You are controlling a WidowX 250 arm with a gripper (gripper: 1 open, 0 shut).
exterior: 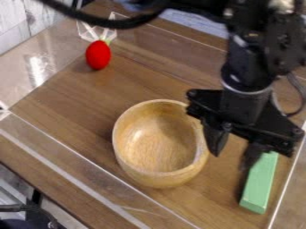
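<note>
My black gripper (234, 134) reaches down over the right side of the table, just above and beside the right rim of the wooden bowl (141, 161). A green block (259, 188) lies at the lower right, its far end close to the gripper's fingertips. Whether the fingers are open, shut or holding anything is hidden by the dark gripper body.
A red egg-shaped object (98, 55) stands at the back left, with a white wire-like item (97, 28) behind it. The middle back and left of the wooden table (66, 107) are otherwise clear.
</note>
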